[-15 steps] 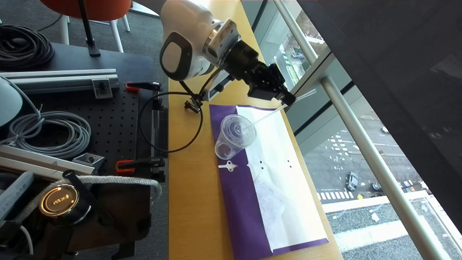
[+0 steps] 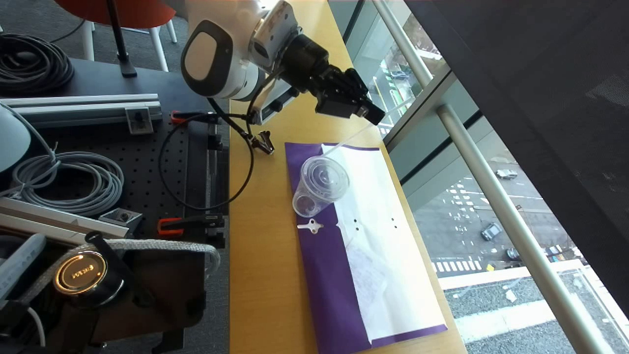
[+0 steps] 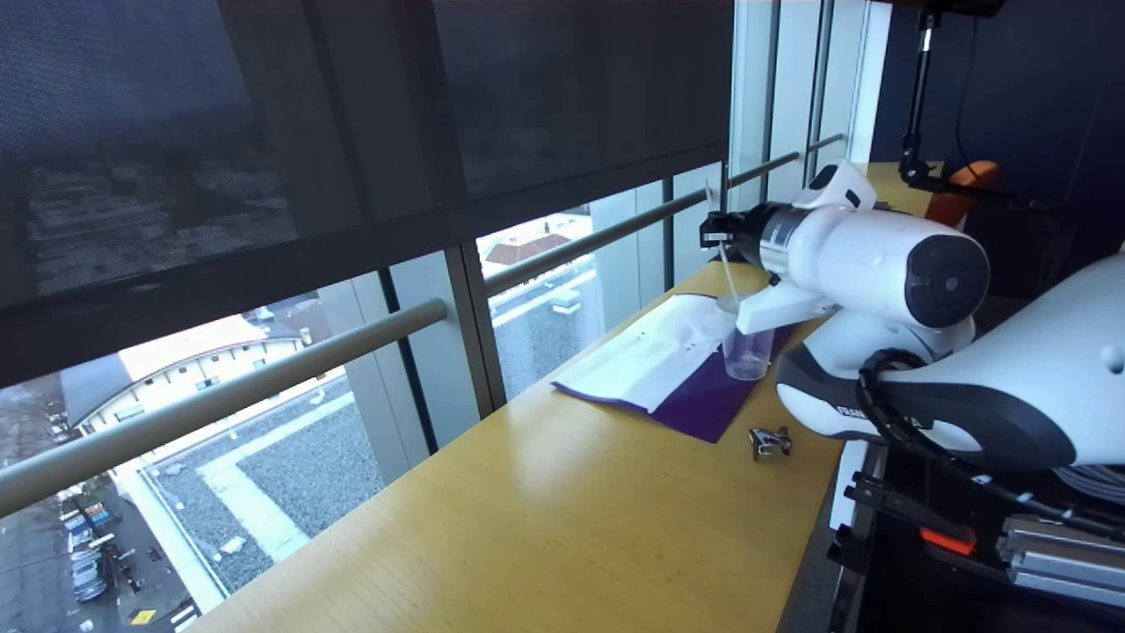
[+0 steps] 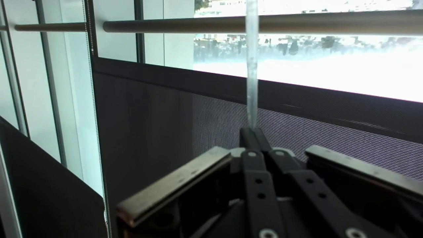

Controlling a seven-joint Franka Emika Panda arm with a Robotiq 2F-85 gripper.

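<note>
My gripper (image 2: 374, 112) is shut on a thin clear straw (image 2: 352, 137), which slants across its fingertips. In the wrist view the straw (image 4: 252, 59) rises straight from the closed fingertips (image 4: 246, 137). A clear plastic cup (image 2: 307, 199) with a clear round lid (image 2: 324, 178) stands on the purple part of a sheet. The straw's lower end shows near the lid's far rim in exterior view 1; whether it touches the lid I cannot tell. In exterior view 2 my gripper (image 3: 717, 228) is above the cup (image 3: 746, 357), and the arm partly hides the cup's top.
Under the cup lies a purple and white sheet (image 2: 389, 259), with a small metal key-like piece (image 2: 310, 226) beside the cup. A metal clip (image 3: 770, 442) sits on the wooden ledge (image 3: 591, 506). A rail (image 2: 501, 189) and window run along one side. The near ledge is clear.
My gripper, with the straw in it, has moved left and up in exterior view 1. The straw's lower end has shifted from over the lid's middle toward its far rim. The cup has not moved.
</note>
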